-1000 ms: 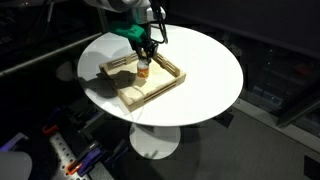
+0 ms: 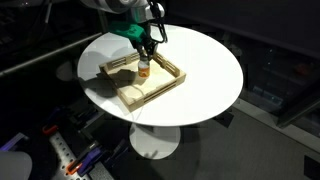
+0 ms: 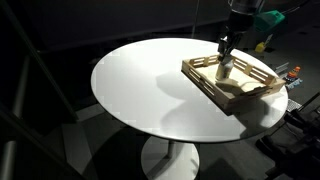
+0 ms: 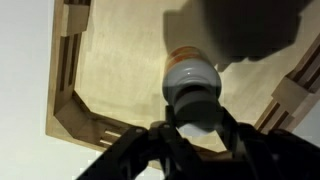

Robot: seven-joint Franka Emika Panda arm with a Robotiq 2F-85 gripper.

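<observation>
A small bottle with a white top and an orange band (image 2: pixel 144 69) is inside a shallow wooden tray (image 2: pixel 158 90). From above, my gripper (image 2: pixel 147 53) reaches down to the bottle's top. In the wrist view the bottle (image 4: pixel 188 72) shows its pale neck and grey cap between the fingers, and the gripper is shut on that cap. The second exterior view has the bottle (image 3: pixel 224 70) upright within the tray (image 3: pixel 204 84). Whether its base touches the tray floor, I cannot tell.
The tray sits near one edge of a round white table (image 2: pixel 205 75). Much of the table top is bare. Raised slatted walls (image 4: pixel 72 50) surround the bottle, with free floor inside the tray.
The arm and bottle look almost unmoved over the last second. Any shift of the gripper is too slight to be sure of.
</observation>
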